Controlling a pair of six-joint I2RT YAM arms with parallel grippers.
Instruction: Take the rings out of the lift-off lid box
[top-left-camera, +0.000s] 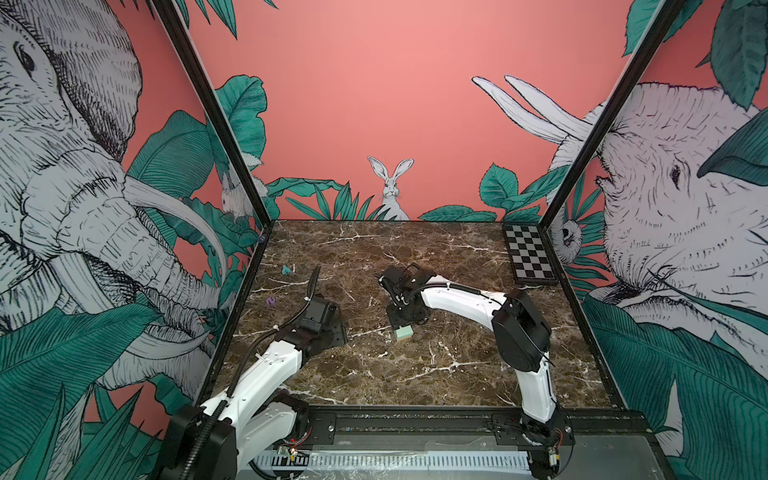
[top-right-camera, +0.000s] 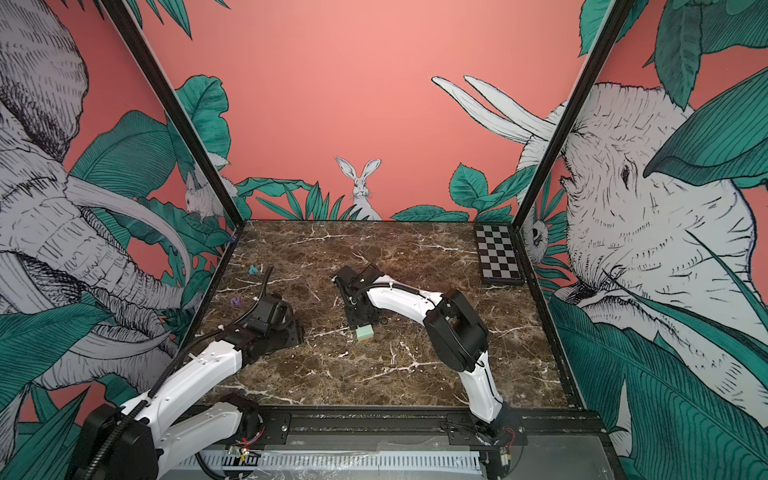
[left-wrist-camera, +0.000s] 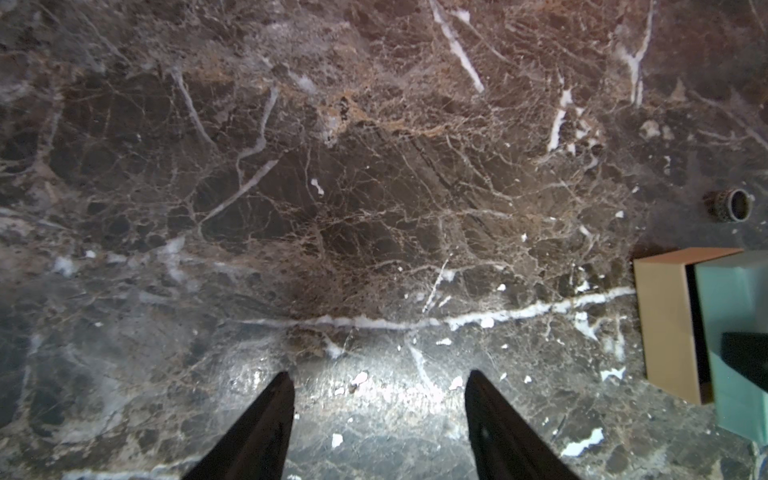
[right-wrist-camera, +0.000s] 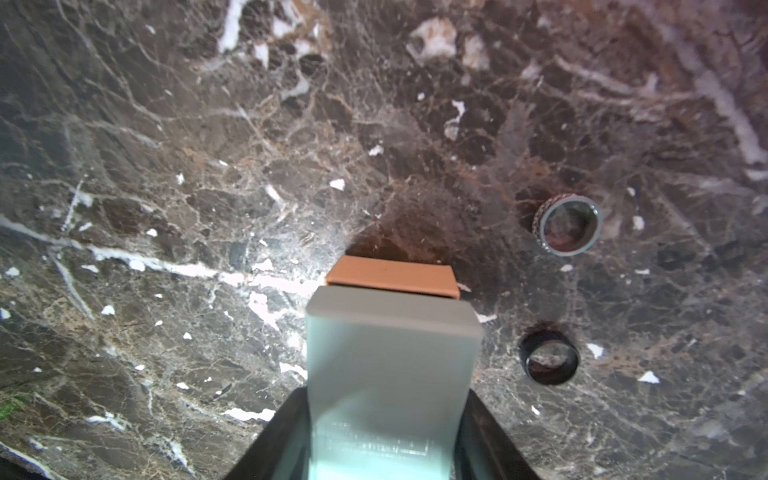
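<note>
A small mint-green lid (right-wrist-camera: 388, 376) over an orange-tan box body (left-wrist-camera: 664, 328) lies on the marble table. My right gripper is over it, a finger on either side of the lid; the lid hides whether the pads touch it. The lid sits offset, showing part of the body. Two rings lie loose beside the box in the right wrist view, a silver one (right-wrist-camera: 544, 224) and a black one (right-wrist-camera: 530, 360). My left gripper hangs open over bare table left of the box, nothing between its fingers.
A checkered board (top-left-camera: 528, 252) sits at the back right. Small teal (top-left-camera: 285, 269) and purple (top-left-camera: 271, 301) objects lie at the far left. The back middle of the table is clear.
</note>
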